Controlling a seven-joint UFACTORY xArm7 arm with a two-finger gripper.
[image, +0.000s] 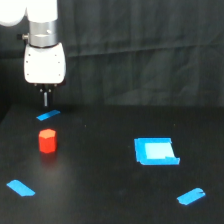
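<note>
A small red block (47, 141) with a hexagonal look stands on the black table toward the left. Behind and above it my gripper (45, 98) hangs from the white arm, its narrow fingers drawn together and pointing down. Nothing shows between them, and they are clear of the block. Right of the middle lies a white square (158, 151) framed by blue tape (142, 154).
Single strips of blue tape lie near the back left (48, 115), the front left (20, 187) and the front right (190, 196). A dark curtain (140, 50) closes off the back. The middle of the table is bare.
</note>
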